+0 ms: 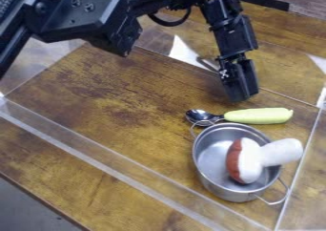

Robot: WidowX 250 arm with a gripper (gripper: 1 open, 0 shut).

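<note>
The black gripper (pixel 239 87) hangs over the wooden table at the upper right, pointing down, above the yellow handle of a spoon. The spoon's bowl (pixel 201 115) lies left of the yellow handle. Below them a metal pot (pixel 216 181) holds a red and white toy mushroom with a white cylindrical stem (pixel 281 153).
The wooden table (pixel 102 111) is clear on the left and in the middle. Clear plastic edging runs along its sides. A white patch shows behind the gripper.
</note>
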